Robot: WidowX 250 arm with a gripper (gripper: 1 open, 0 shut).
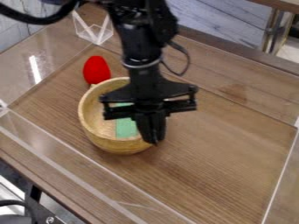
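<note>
My black gripper (149, 124) is lowered over the right side of a yellow bowl (93, 114), partly covering it. A green object (124, 126) lies inside the bowl, partly hidden behind the gripper. The fingertips are dark and overlap; whether anything is between them is not clear, but the gripper looks shut. A red object (96, 68) sits just behind the bowl at the upper left.
A clear plastic piece (91, 26) stands at the back left. The wooden tabletop (228, 157) is clear to the right and front. A raised edge runs along the back right.
</note>
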